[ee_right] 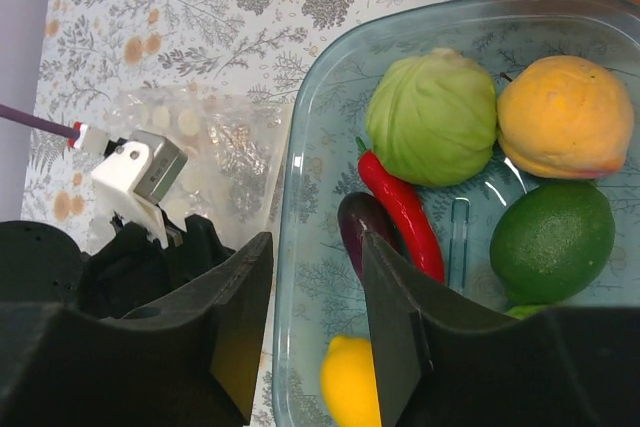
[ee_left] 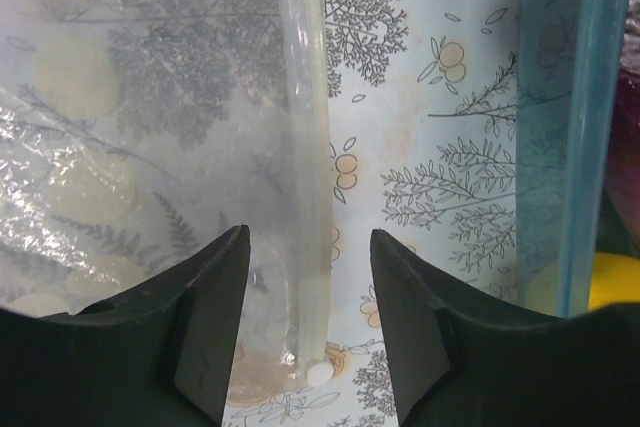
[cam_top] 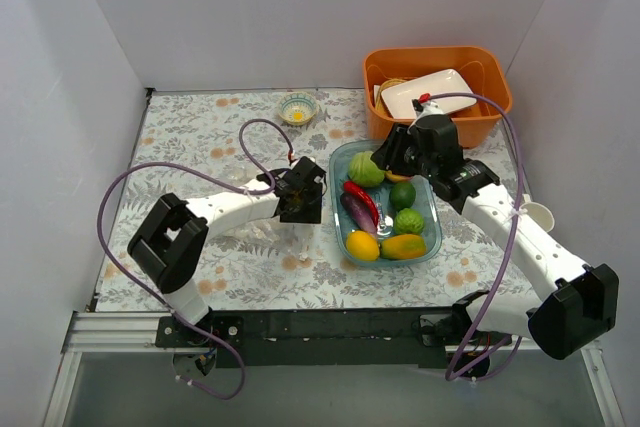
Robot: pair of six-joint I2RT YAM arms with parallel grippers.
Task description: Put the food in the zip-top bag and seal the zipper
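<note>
A clear zip top bag (ee_left: 170, 137) lies flat and crinkled on the flowered tablecloth, its zipper strip (ee_left: 308, 147) along the right side. At the strip's near end sits a small white slider (ee_left: 320, 374). Over that strip my left gripper hangs with its fingers apart and nothing between them. My right gripper, fingers also apart and empty, is above the blue tray's left side. In the tray (ee_right: 292, 177) are a cabbage (ee_right: 432, 117), a red chili (ee_right: 405, 209), an eggplant (ee_right: 362, 227), a peach (ee_right: 566, 117), an avocado (ee_right: 553, 242) and a lemon (ee_right: 350, 382).
An orange bin (cam_top: 480, 65) holding a white tray (cam_top: 425, 95) stands at the back right. A small patterned bowl (cam_top: 298, 109) sits at the back, and a white cup (cam_top: 539, 215) at the right edge. Bare cloth lies at the left and front.
</note>
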